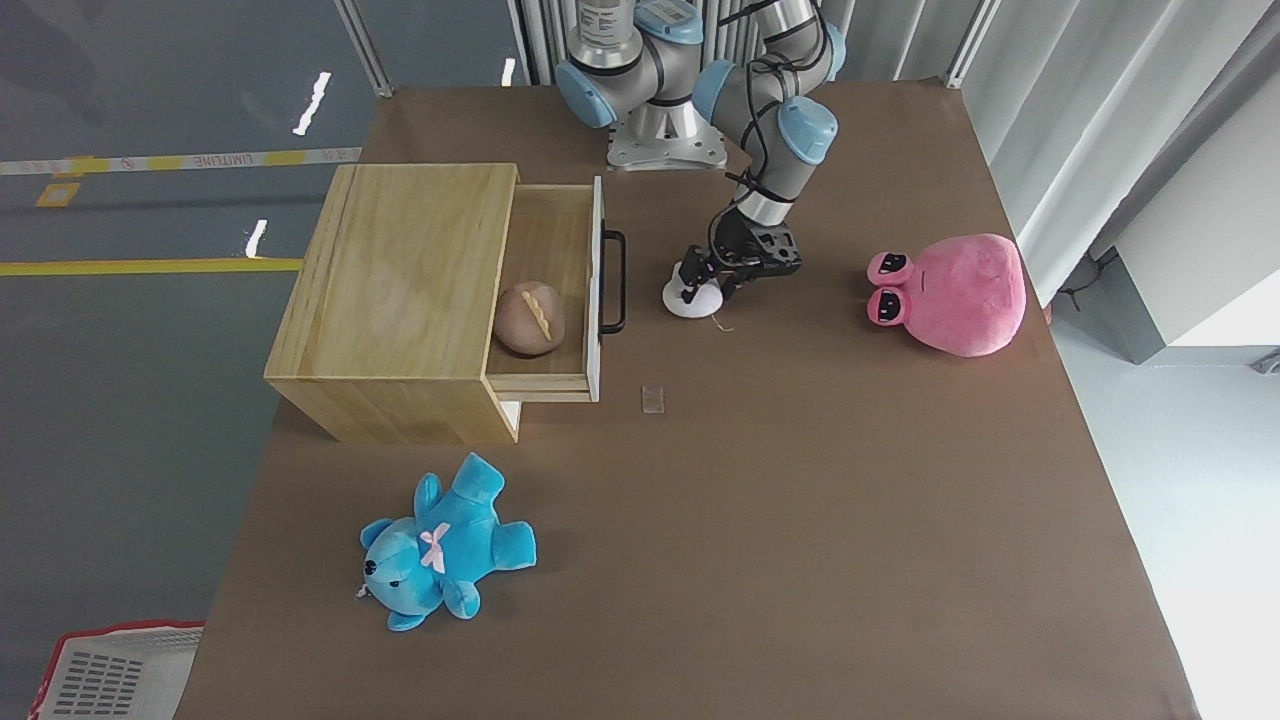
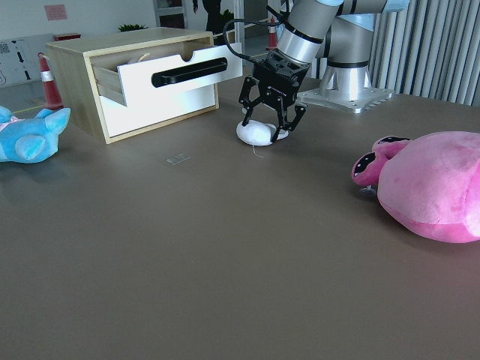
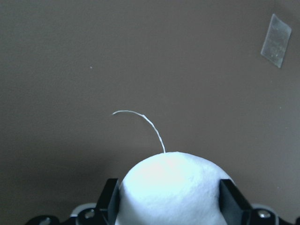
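Note:
A white soft round object (image 1: 689,296) with a thin thread lies on the brown table, right of the wooden cabinet (image 1: 396,264). My gripper (image 2: 260,126) is low over it, its fingers at either side. In the wrist view the white object (image 3: 168,187) fills the space between the dark fingertips; whether they grip it or merely surround it I cannot tell. The cabinet's drawer stands open, with a brown bun-like ball (image 1: 528,318) inside.
A blue teddy bear (image 1: 456,552) lies at the front left, a pink plush toy (image 1: 960,294) on the right. A small clear rectangle (image 1: 653,400) lies mid-table. The front middle and right of the table are otherwise clear.

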